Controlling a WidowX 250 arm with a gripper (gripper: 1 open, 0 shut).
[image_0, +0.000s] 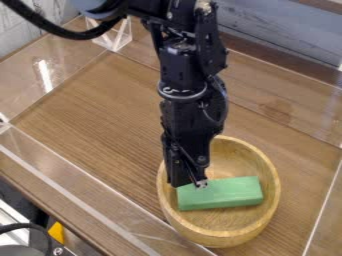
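A round wooden bowl sits at the lower right of the table with a green rectangular block lying in it. My black gripper comes down from the top of the view over the left rear part of the bowl, its fingertips just above or at the block's left end. Whether the fingers are apart or closed is hard to tell from this angle, and nothing is clearly held.
The wooden table is clear to the left and behind. Transparent walls edge it at the left and back. Cables show at the lower left corner.
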